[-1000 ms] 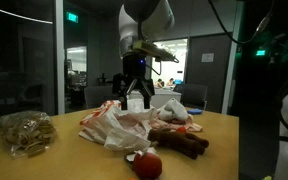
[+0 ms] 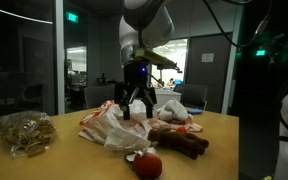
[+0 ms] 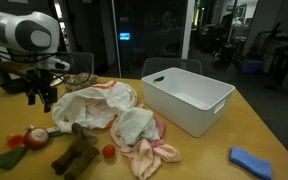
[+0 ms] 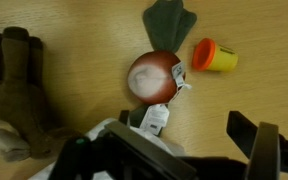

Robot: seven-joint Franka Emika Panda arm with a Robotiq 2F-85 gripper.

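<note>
My gripper hangs open over the table, above the white and orange plastic bag in exterior view 1. Nothing shows between its fingers in the wrist view. Below it lies a round reddish-brown toy vegetable with a white tag and green leaves. That toy appears as a red ball near the front in exterior view 1. A small yellow tub with an orange-red lid lies on its side beside it. The brown plush toy fills the left of the wrist view.
A crumpled plastic bag and pink and white cloths cover mid-table. An empty white bin stands at the back. A blue cloth lies right, with bare table around it. A clear bag of brown items sits left in exterior view 1.
My gripper has come down slightly and its wrist has turned a little. The objects on the table look unmoved.
</note>
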